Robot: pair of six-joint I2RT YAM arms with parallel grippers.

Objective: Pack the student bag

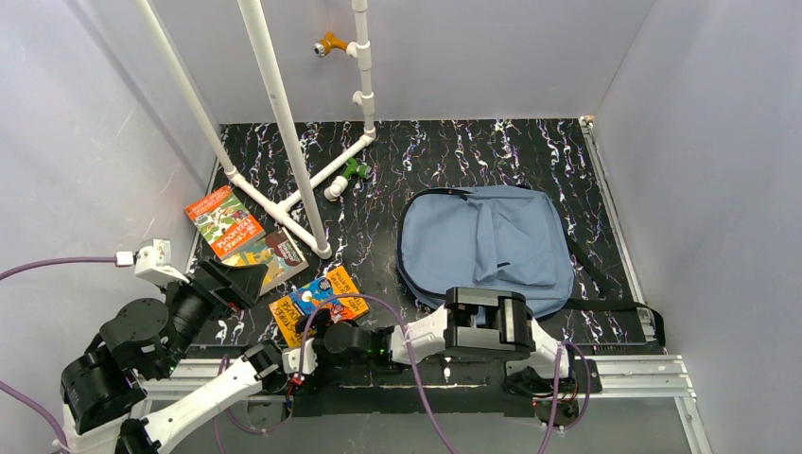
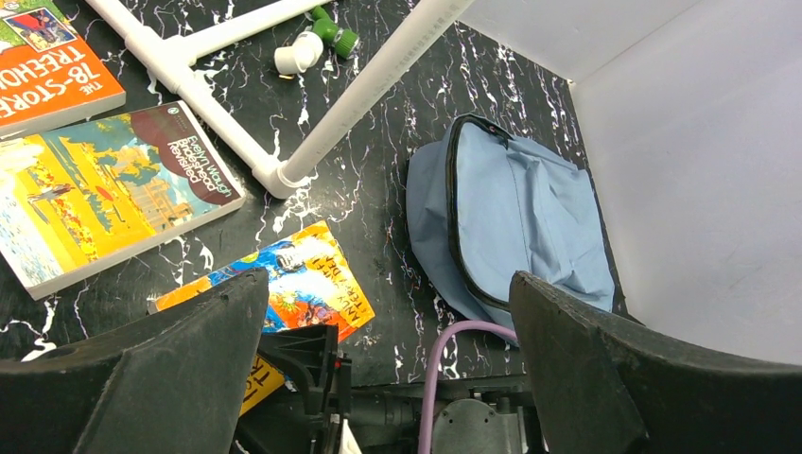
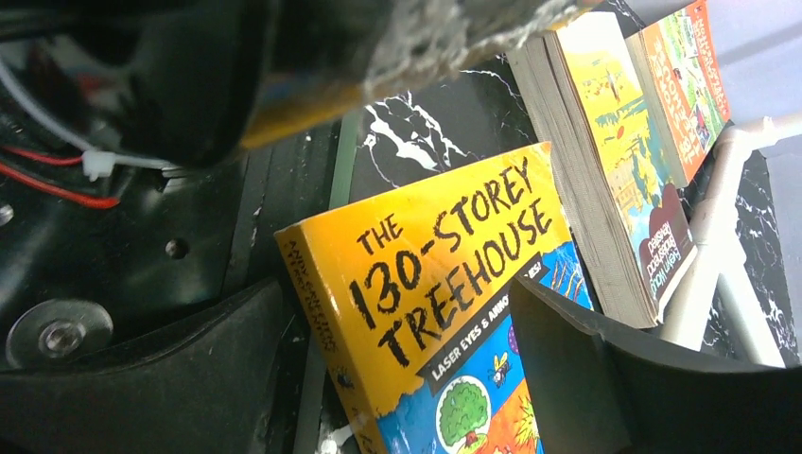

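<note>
The blue school bag [image 1: 520, 232] lies flat on the floor right of centre; the left wrist view also shows the bag [image 2: 558, 227]. The orange and blue 130-Storey Treehouse book [image 1: 324, 293] lies at the front left. My right gripper is open over that book, with the orange title end of its cover [image 3: 416, 255] showing between the fingers. Behind it are a book with a yellow scene on its cover [image 2: 104, 203] and an orange treehouse book [image 1: 225, 219]. My left gripper stands open above the books' left side, holding nothing.
White pipes [image 1: 293, 142] rise by the books, with a floor pipe [image 1: 345, 156] crossing behind them. A green valve [image 1: 355, 168] lies beside that pipe. A black strap [image 1: 605, 305] trails from the bag. Bare floor separates the pipes and the bag.
</note>
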